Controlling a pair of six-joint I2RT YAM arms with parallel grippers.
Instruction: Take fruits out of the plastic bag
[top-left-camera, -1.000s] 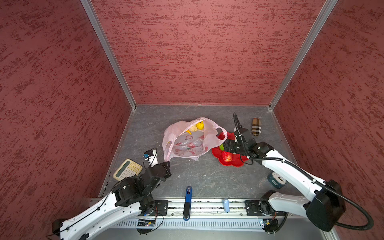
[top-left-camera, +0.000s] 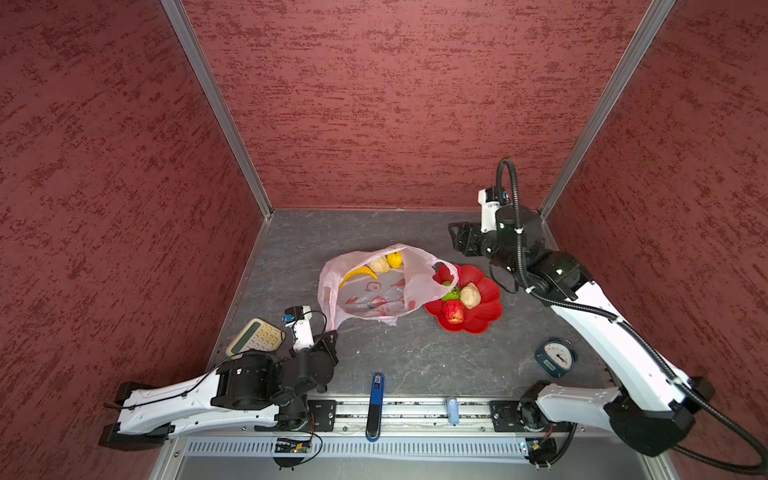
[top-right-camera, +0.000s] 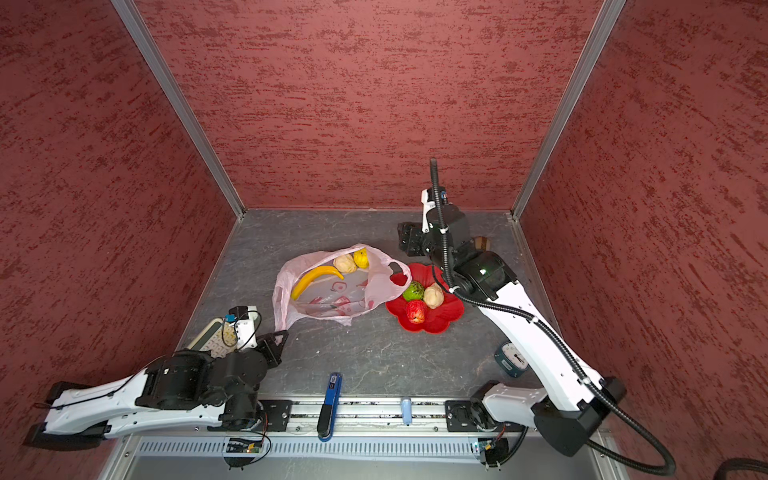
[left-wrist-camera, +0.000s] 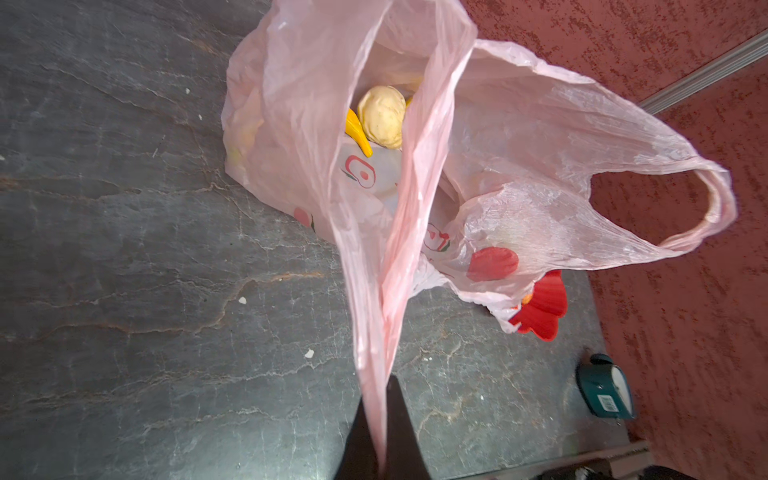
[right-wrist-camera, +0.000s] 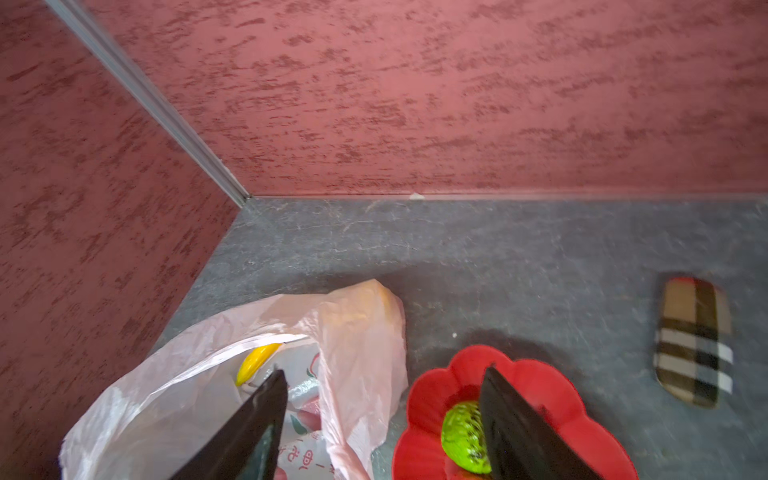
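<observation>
A pink plastic bag (top-left-camera: 344, 296) lies open mid-table, holding a banana (top-right-camera: 316, 273), a pale round fruit (left-wrist-camera: 381, 117) and a yellow fruit (top-right-camera: 361, 258). My left gripper is shut on the bag's handle at its lower left. A red petal-shaped dish (top-left-camera: 485, 316) to the bag's right holds a green fruit (right-wrist-camera: 465, 436), a red fruit (top-right-camera: 415, 312) and a pale fruit (top-left-camera: 469, 296). My right gripper is raised above the dish's back, open, with nothing seen between its fingers.
A plaid item (right-wrist-camera: 692, 340) lies at the back right, a clock (top-left-camera: 555, 357) at the front right, a calculator (top-left-camera: 256, 337) at the left, a blue tool (top-left-camera: 375, 404) at the front edge. The back left table is clear.
My right arm has risen from the dish. My left gripper moved slightly left with the bag, which shifted left, showing more of the banana.
</observation>
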